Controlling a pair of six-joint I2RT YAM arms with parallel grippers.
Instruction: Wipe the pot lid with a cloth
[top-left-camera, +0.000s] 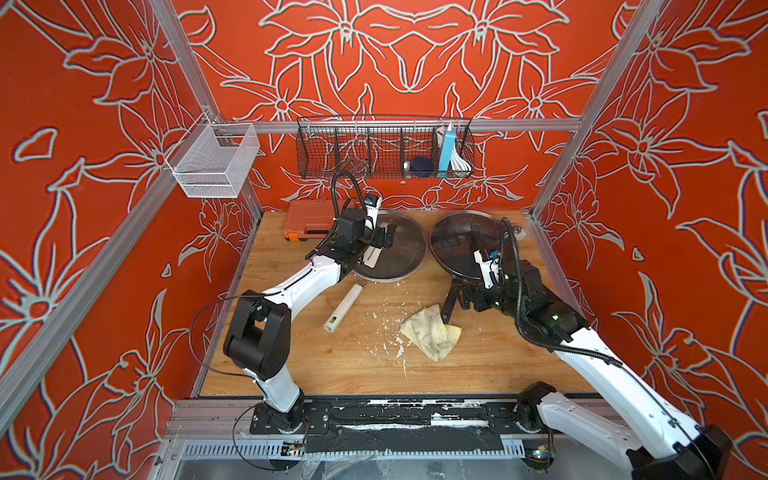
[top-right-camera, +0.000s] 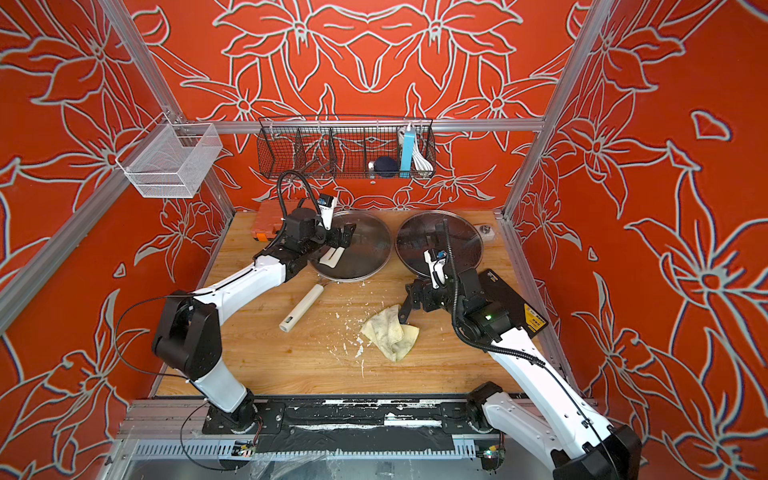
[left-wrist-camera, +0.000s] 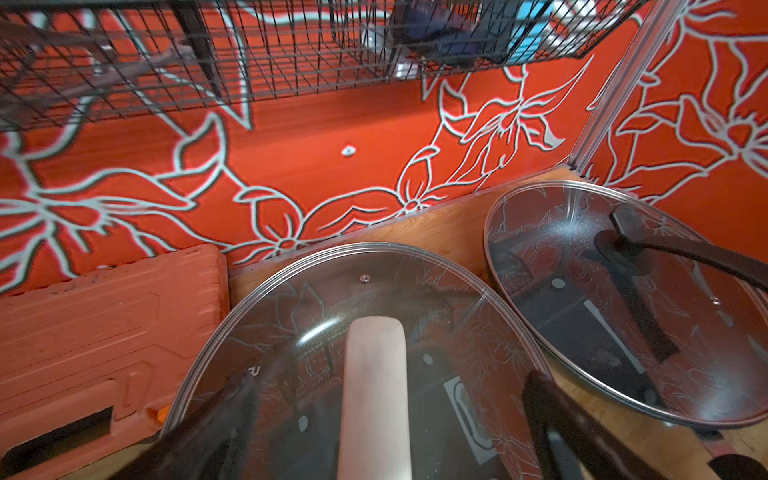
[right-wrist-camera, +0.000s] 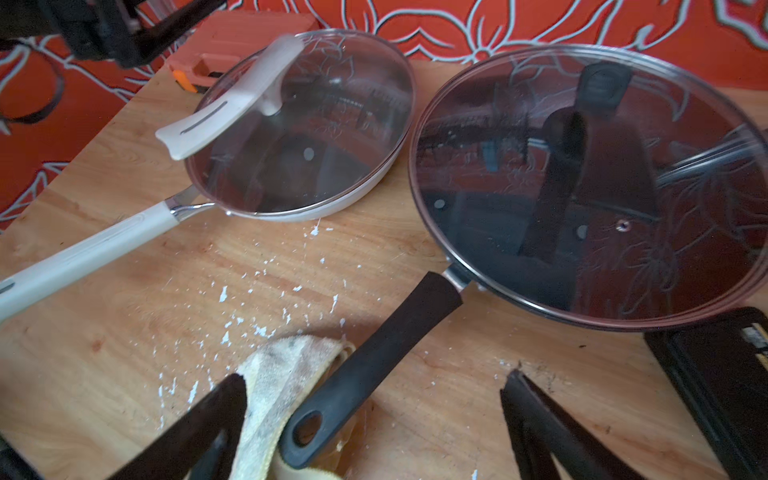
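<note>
A glass pot lid (right-wrist-camera: 336, 152) with a pale upright handle (left-wrist-camera: 374, 400) covers the white pan on the left. A second glass lid (right-wrist-camera: 496, 184) with a black handle covers the dark pan on the right. My left gripper (top-left-camera: 386, 235) is open above the left lid; in the left wrist view its fingers (left-wrist-camera: 216, 424) flank the pale handle, without visible contact. The crumpled yellowish cloth (top-left-camera: 432, 333) lies at the front middle, partly under the dark pan's handle (right-wrist-camera: 376, 368). Open and empty, my right gripper (top-left-camera: 464, 297) hovers by that handle; its fingers (right-wrist-camera: 532, 416) frame it widely.
White crumbs (right-wrist-camera: 260, 330) are scattered between the cloth and the white pan's handle (top-left-camera: 344, 308). An orange case (left-wrist-camera: 112, 344) sits behind left, a black box (top-right-camera: 512, 302) at the right. A wire basket (top-left-camera: 384, 150) hangs on the back wall. The front left table is clear.
</note>
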